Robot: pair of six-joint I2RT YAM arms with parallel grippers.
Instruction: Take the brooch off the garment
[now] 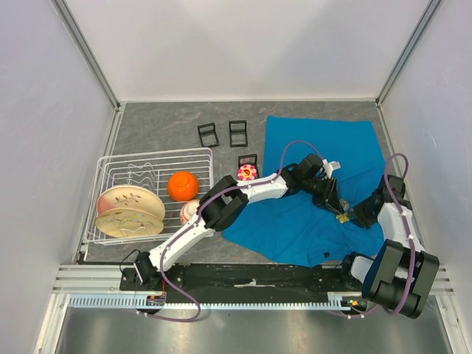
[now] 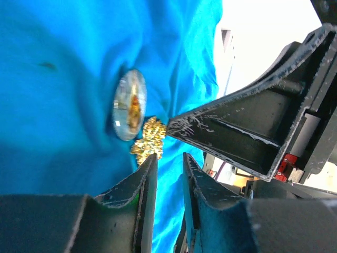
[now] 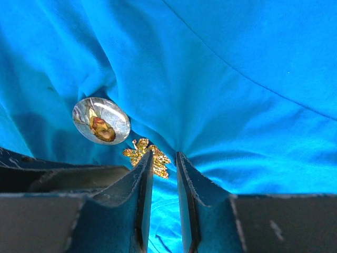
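A glittery gold, leaf-shaped brooch [image 3: 142,153] lies on the blue garment [image 3: 253,63], beside an oval glass piece with a painted figure [image 3: 101,121]. Both also show in the left wrist view, the gold piece [image 2: 148,139] partly behind fingertips. My left gripper is shut at the gold piece; what sits between its fingers is hidden. My right gripper is shut just at the gold piece's right edge; whether it pinches cloth or brooch I cannot tell. The two grippers are close together on the garment's right side.
A wire rack [image 1: 110,173] with plates and an orange bowl [image 1: 182,184] stands at left. Three small dark frames stand behind, one with a flower item [image 1: 247,171]. Side walls close in the workspace.
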